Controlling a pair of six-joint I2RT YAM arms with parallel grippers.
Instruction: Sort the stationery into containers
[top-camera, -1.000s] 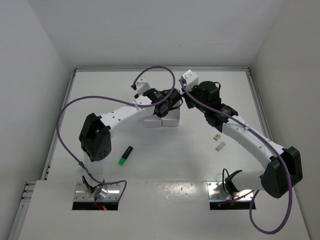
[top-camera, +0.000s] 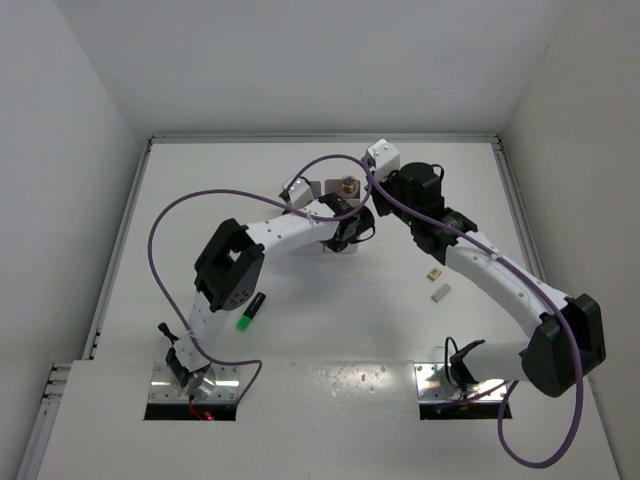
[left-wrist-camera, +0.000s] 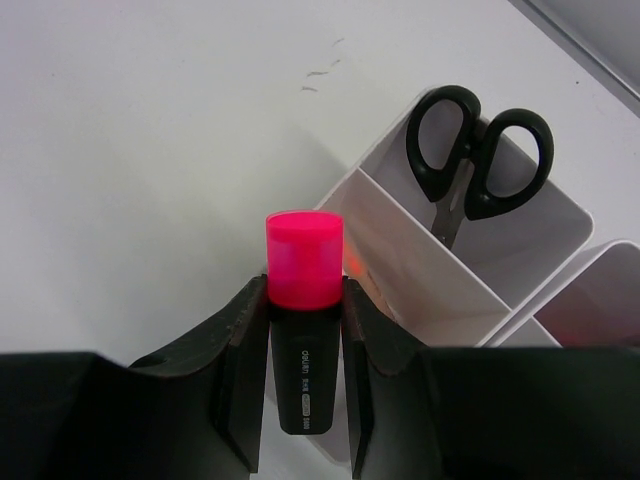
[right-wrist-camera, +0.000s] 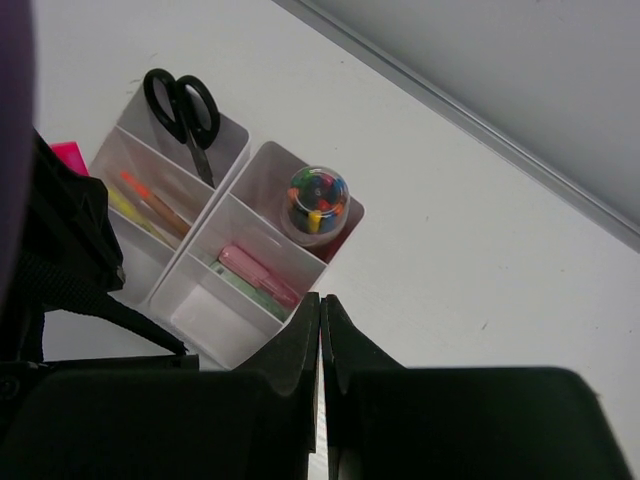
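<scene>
In the left wrist view my left gripper has its fingers on a pink-capped black marker (left-wrist-camera: 304, 262), held upright over the white divided organizer (left-wrist-camera: 420, 250). Black-handled scissors (left-wrist-camera: 480, 160) stand in a back compartment. The right wrist view also shows orange and yellow items (right-wrist-camera: 150, 200), pink and pale green items (right-wrist-camera: 255, 275) and a jar of colourful pieces (right-wrist-camera: 316, 205) in compartments. My right gripper is shut, nothing between its fingers, above the organizer's right side.
A black marker with a green end (top-camera: 250, 312) lies on the front left of the table. Two small blocks (top-camera: 436, 285) lie at the right. The table's middle front is clear.
My left arm has moved right and slightly forward toward the table's front, over the organizer. The right arm shows no visible movement.
</scene>
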